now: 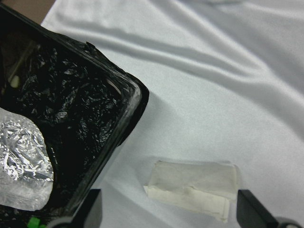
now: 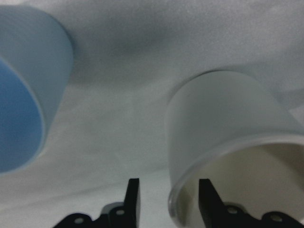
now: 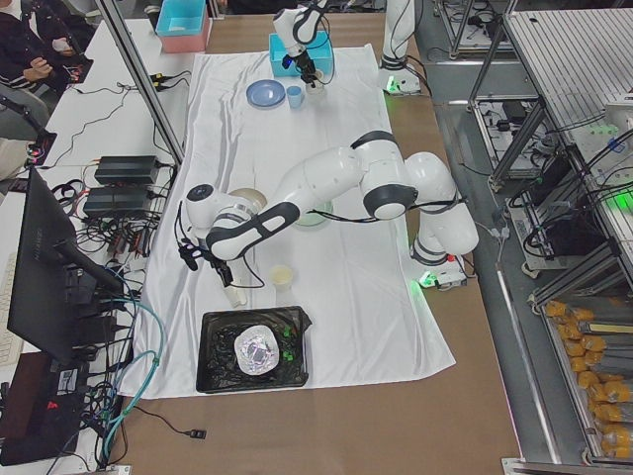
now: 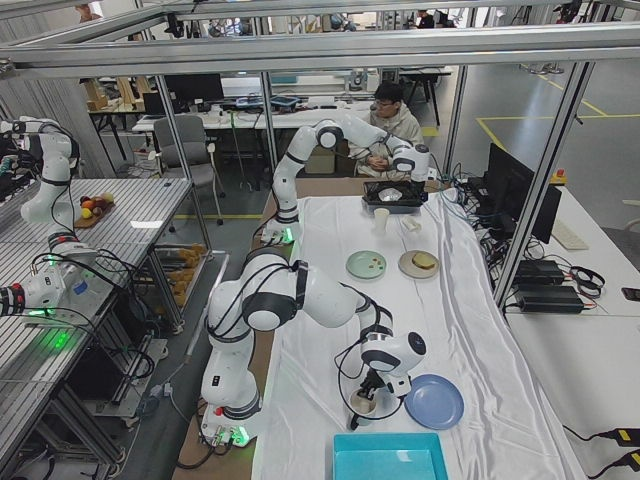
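Note:
My left gripper (image 3: 203, 259) hangs beside the black-lined tray (image 3: 213, 356), above a folded pale paper or napkin (image 1: 190, 180) on the cloth. Its fingertips show at the bottom of the left wrist view, widely apart with the folded paper seen between them. The tray holds a crumpled foil dish (image 3: 256, 346). At the table's other end my right gripper is open at the rim of a white cup (image 2: 223, 109), one finger over the cup's mouth, the other outside. A blue cup (image 2: 47, 66) stands beside it.
A blue plate (image 4: 433, 398), teal bin (image 4: 388, 455), green plate (image 4: 365, 264), beige plate with food (image 4: 410, 268) and a cream cup (image 3: 282, 275) share the white cloth. The cloth's middle is mostly clear.

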